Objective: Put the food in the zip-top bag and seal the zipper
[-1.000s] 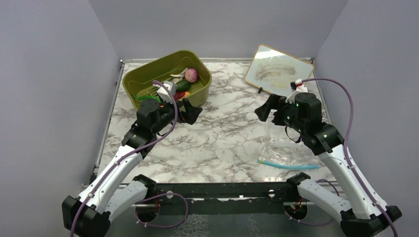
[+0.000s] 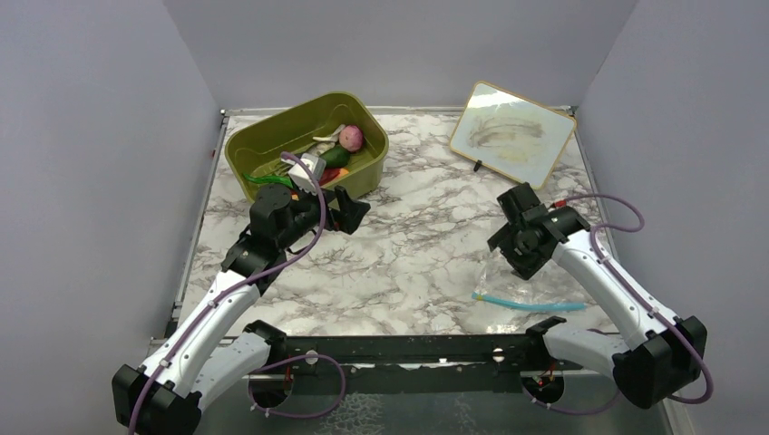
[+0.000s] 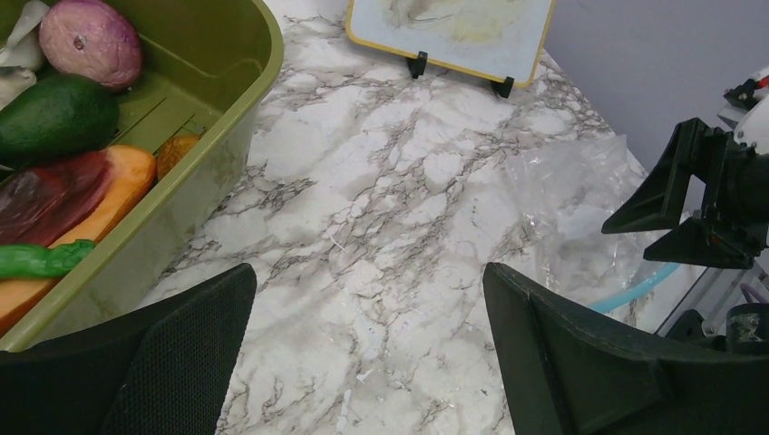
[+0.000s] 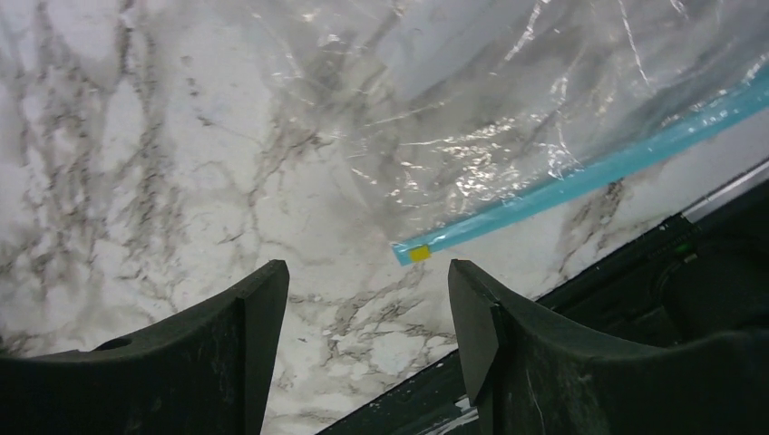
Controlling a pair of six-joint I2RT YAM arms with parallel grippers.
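Note:
A clear bag [image 2: 521,281] with a blue zipper strip [image 4: 517,208] lies flat on the right front of the marble table. My right gripper [image 2: 508,254] is over it, pointing down, part open with nothing between its fingers; the zipper's yellow-tabbed end lies just ahead of them in the right wrist view. A green bin [image 2: 304,116] at back left holds the food: red onion [image 3: 91,41], avocado [image 3: 54,122], green pepper [image 3: 41,260] and other pieces. My left gripper [image 2: 349,208] stands open at the bin's near right, with nothing between its fingers.
A whiteboard [image 2: 511,131] on small clips stands at the back right. The middle of the table [image 2: 417,245] is bare. Grey walls bound the sides and back; a dark rail runs along the front edge.
My right gripper has swung downward and toward the front, turning from pointing leftward to pointing down over the bag. The left arm has barely moved.

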